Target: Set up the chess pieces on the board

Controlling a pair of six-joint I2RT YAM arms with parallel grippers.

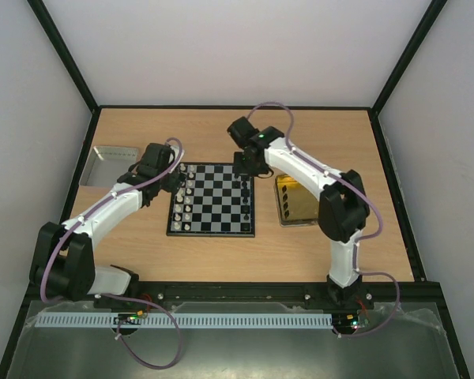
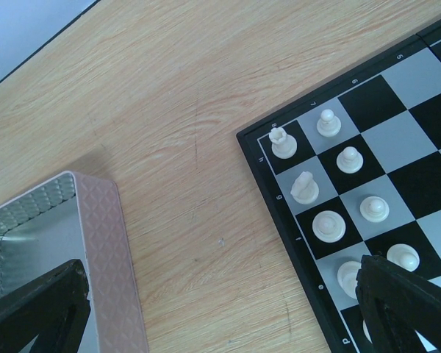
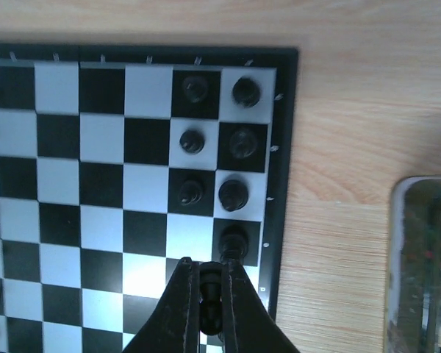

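The chessboard point(image 1: 213, 234) lies mid-table, white pieces point(image 2: 328, 226) in two files along its left side. Black pieces point(image 3: 234, 193) stand in two columns at the opposite side. My right gripper is shut on a dark chess piece point(image 3: 211, 309), above the board close to the black pieces; the fingers partly cover it, so its kind cannot be told. My left gripper is open above the board's left edge, nothing between its fingers; its right finger point(image 2: 400, 301) hides part of the white pieces.
The gold tray point(image 1: 304, 225) right of the board holds several black pieces point(image 1: 285, 204). An empty-looking silver tray point(image 1: 110, 167) stands left of the board. Bare table lies in front of the board and behind it.
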